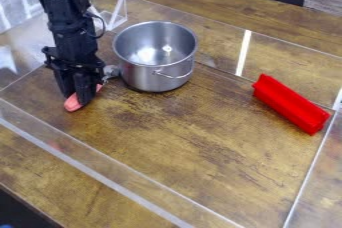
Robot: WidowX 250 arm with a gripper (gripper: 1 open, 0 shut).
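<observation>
My black gripper (78, 84) is low over the left side of the wooden table, its fingers around a small pink object (75, 104) that lies at or near the tabletop. The fingers hide much of that object, and whether they grip it cannot be made out. A steel pot (155, 46) with a wire handle stands just to the right of the gripper.
A red block (291, 104) lies at the right of the table (187, 162). The front and middle of the table are clear. Pale strips and a clear plastic-looking edge run along the left side.
</observation>
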